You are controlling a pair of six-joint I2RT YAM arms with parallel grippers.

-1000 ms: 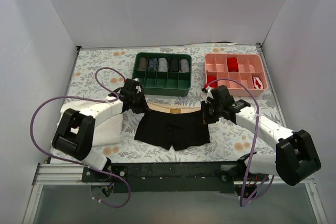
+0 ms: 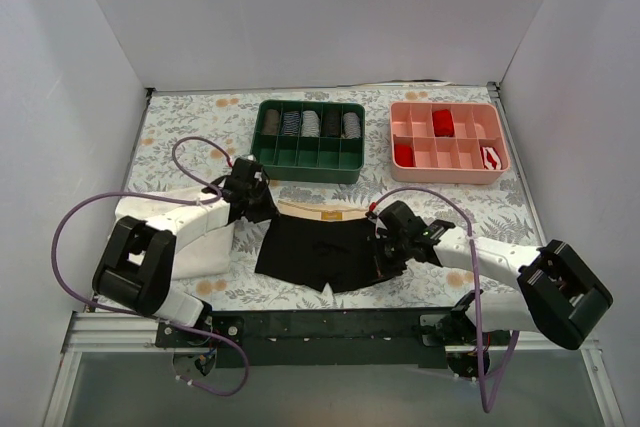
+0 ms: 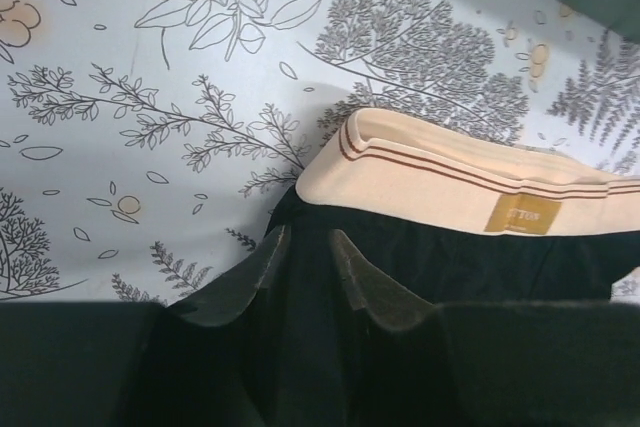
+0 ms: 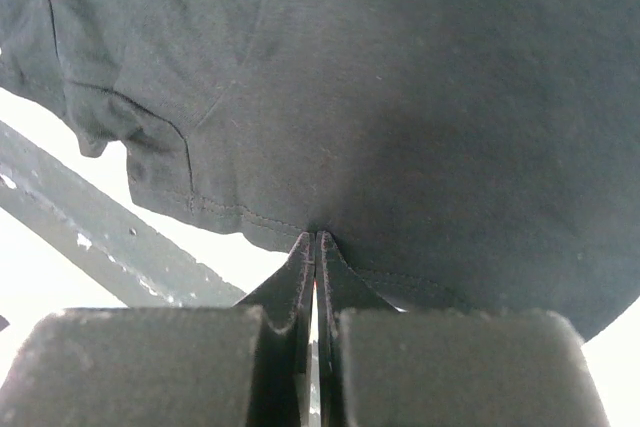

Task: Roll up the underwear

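Note:
Black underwear (image 2: 310, 252) lies spread on the patterned cloth, its cream waistband (image 2: 315, 212) toward the back and its legs toward the front. In the left wrist view the waistband (image 3: 410, 182) is folded over at its left corner, with a gold label on it. My left gripper is over that corner, its fingers part open above black fabric. At the leg hem on the right side, my right gripper has its fingers pressed together. Nothing shows between its tips, and whether they touch the fabric is hard to tell.
A green divided box (image 2: 308, 172) with rolled dark and striped items stands behind the underwear. To its right is a pink divided box (image 2: 450, 175) holding several red items. White folded cloth (image 2: 205, 252) lies under the left arm.
My right gripper has moved from the waistband's right end forward to the right leg, and its fingertips have shifted slightly left. The left gripper has moved slightly left, staying near the waistband corner.

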